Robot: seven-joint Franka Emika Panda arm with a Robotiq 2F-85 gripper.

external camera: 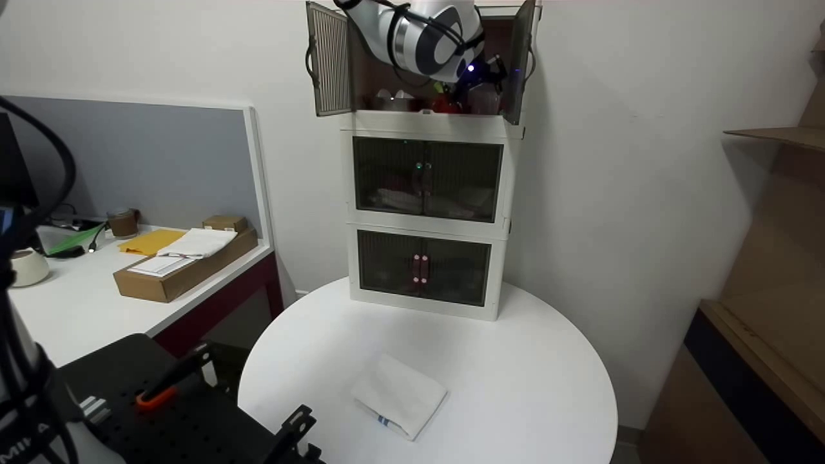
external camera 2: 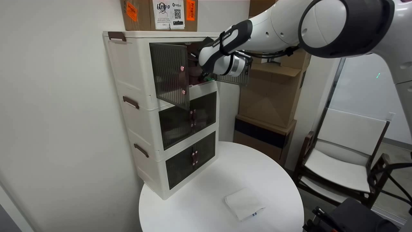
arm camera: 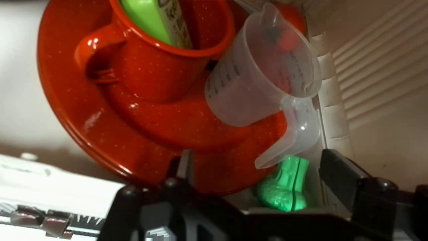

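Note:
Inside the open top cupboard, my gripper has its fingers spread wide, with nothing held between them. In the wrist view a clear measuring cup (arm camera: 240,88) leans on a red plate (arm camera: 76,108), its handle pointing toward the space between my fingers. Left of it on the plate is a red mug (arm camera: 152,72) with a light green item (arm camera: 148,18) inside. A shiny green object (arm camera: 283,188) lies beyond the gap, beside the plate's edge. From the first exterior view, the gripper (external camera: 483,73) is dark and close to the right door.
The right cupboard door (external camera: 519,62) and left door (external camera: 330,58) both stand open. A metal bowl (external camera: 394,103) sits inside at left. Below, the lower cupboard doors are closed. A folded white cloth (external camera: 400,396) lies on the otherwise bare round table (external camera: 526,371).

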